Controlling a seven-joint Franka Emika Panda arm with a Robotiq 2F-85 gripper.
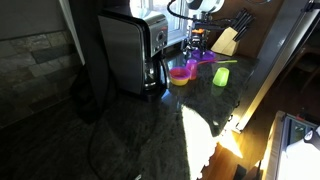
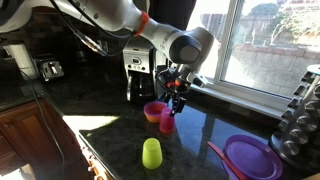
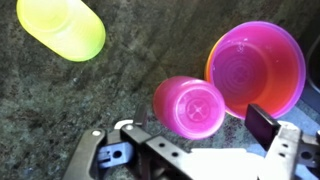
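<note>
In the wrist view, a pink cup stands between and beyond the fingers of my open gripper. Nothing is held. Right beside the cup is a pink bowl with an orange rim showing around it. A yellow-green cup lies apart at the upper left of that view. From the second exterior view, my gripper points down over the pink cup, close to its top; whether they touch cannot be told. The green cup stands nearer that camera.
A purple plate with a pinkish-red utensil sits by the window. The coffee maker stands behind the bowls, and a toaster sits in the far left corner. Bare dark counter stretches across the front.
</note>
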